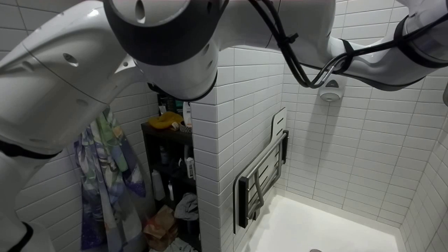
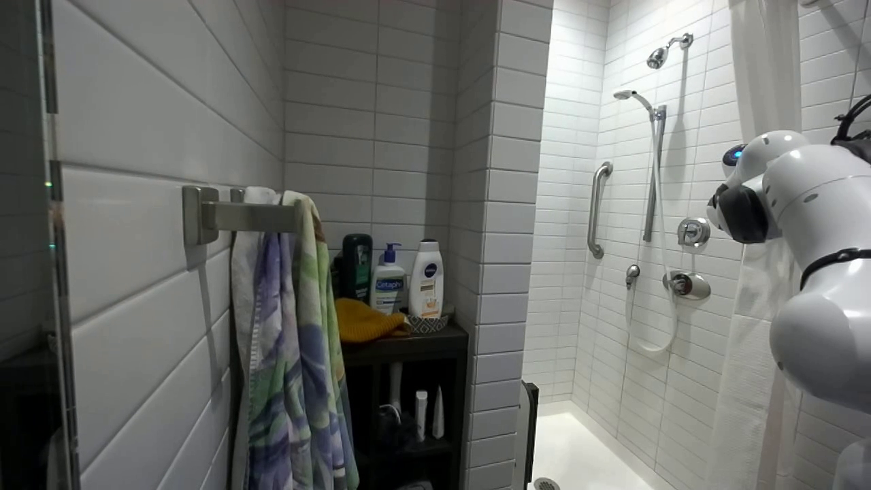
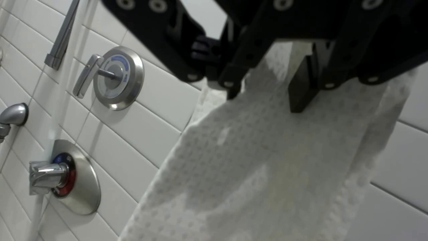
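Note:
A white, dimpled shower curtain [image 3: 248,168] hangs in front of my gripper in the wrist view. The two black fingers stand apart, with the curtain's upper part showing between and behind them; whether any cloth touches them cannot be told. In exterior view 2 the gripper's dark body [image 2: 743,214] is at the right, close to the hanging curtain [image 2: 755,343], and its fingertips are too small to make out. Exterior view 1 shows only the arm [image 1: 281,23], the gripper lying outside the picture.
Left of the curtain, the shower wall carries a round lever valve [image 3: 116,78] and a lower control knob [image 3: 50,176]. A grab bar [image 2: 598,208] and hand shower [image 2: 633,95] are further back. A folded seat [image 1: 262,168] hangs on the partition. The white shower floor is largely clear.

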